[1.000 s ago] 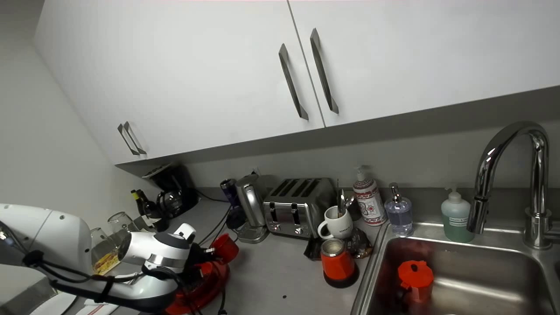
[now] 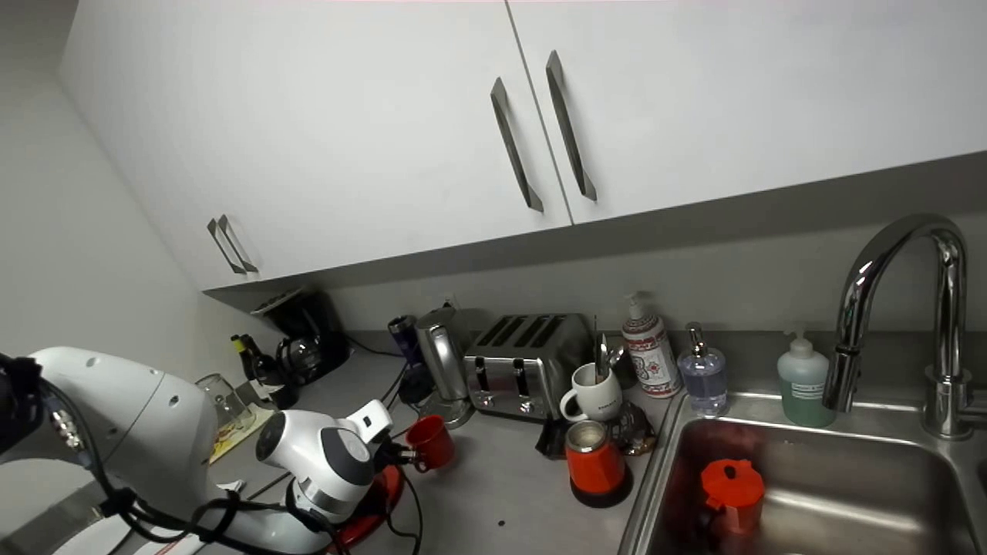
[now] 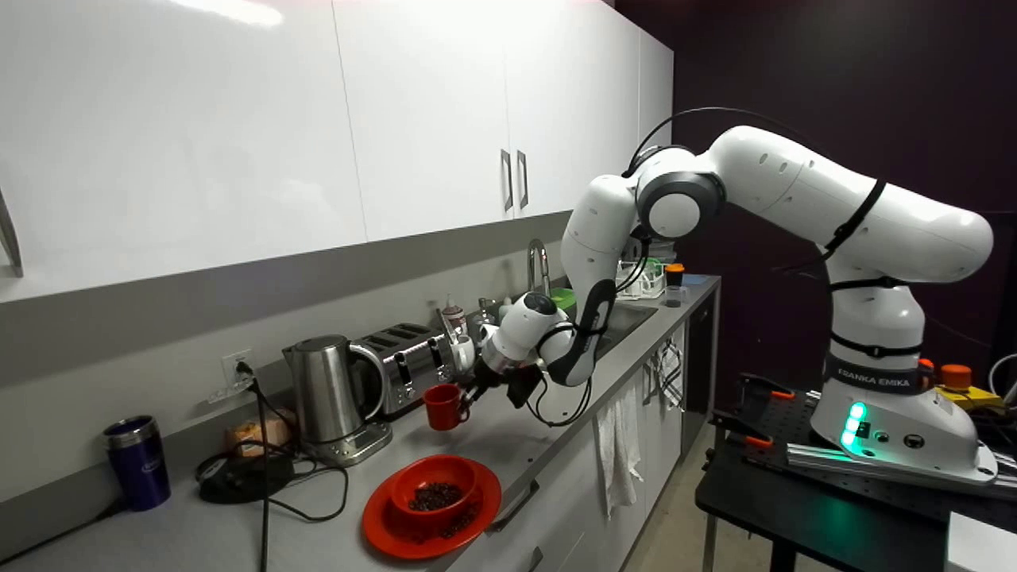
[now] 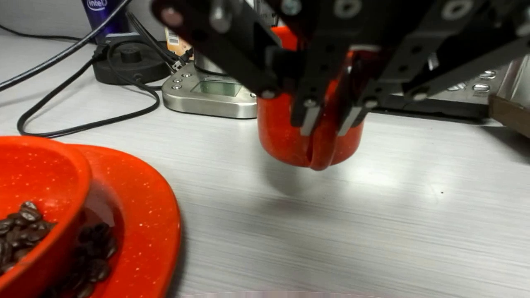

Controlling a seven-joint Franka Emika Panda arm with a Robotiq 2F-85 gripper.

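Note:
A red mug (image 3: pixel 442 407) hangs a little above the counter, close in front of the toaster. My gripper is shut on the mug's handle (image 4: pixel 325 144), the metal fingertips on either side of it. In the wrist view the mug body (image 4: pixel 278 126) stands behind the fingers, which cover much of its upper part. It looks roughly upright, and I cannot see inside it. A red bowl (image 3: pixel 405 486) holding coffee beans rests on a red plate (image 3: pixel 381 523); more beans lie on the plate beside the bowl.
Behind the mug stand a steel kettle (image 3: pixel 319 396) and a toaster (image 2: pixel 532 356). Black cables (image 3: pixel 324 512) lie loose near the kettle. An orange-red pot base (image 2: pixel 594 462) stands left of the sink (image 2: pixel 860 481). Counter in front of the toaster is clear.
The arm has moved right, toward the sink side, carrying the mug with it. The mug was tilted beside the bowl and now looks more upright, clear of the plate.

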